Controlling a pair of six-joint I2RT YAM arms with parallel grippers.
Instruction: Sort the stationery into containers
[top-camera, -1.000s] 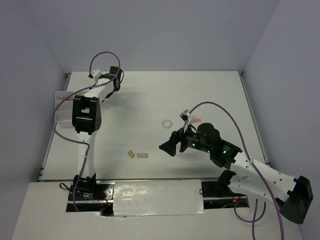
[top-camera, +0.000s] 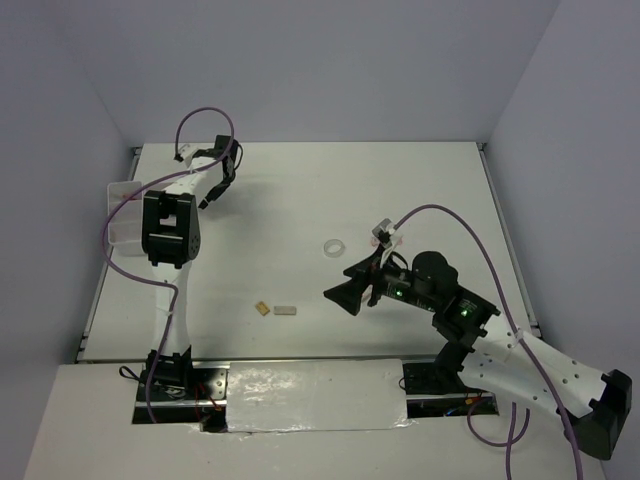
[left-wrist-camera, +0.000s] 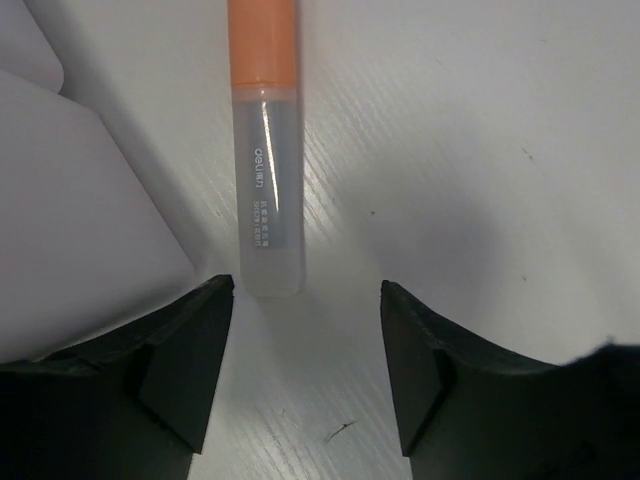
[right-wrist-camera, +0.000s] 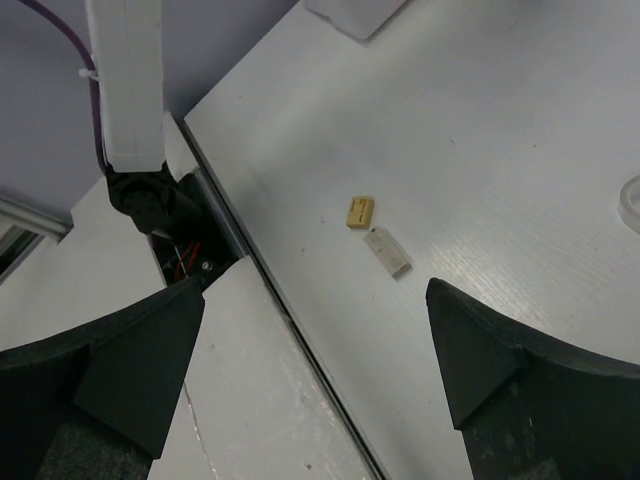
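Observation:
In the left wrist view an orange-capped deli marker (left-wrist-camera: 266, 190) with a clear barrel lies on the table beside white container walls (left-wrist-camera: 80, 210). My left gripper is part open, its fingertips at the barrel's lower end, nothing seen held. From above, the containers (top-camera: 125, 230) stand at the left, partly under the left arm. My right gripper stands open over the right of the table. A yellow block (right-wrist-camera: 360, 211), a pale block (right-wrist-camera: 387, 251) and a white ring (top-camera: 334, 247) lie on the table.
A pink item (top-camera: 383, 236) is partly hidden behind the right arm. The back middle and back right of the table (top-camera: 430, 180) are clear. The table's front edge runs below the two blocks.
The left arm has shifted slightly left in the top view. The right arm has moved a little to the right and toward the front.

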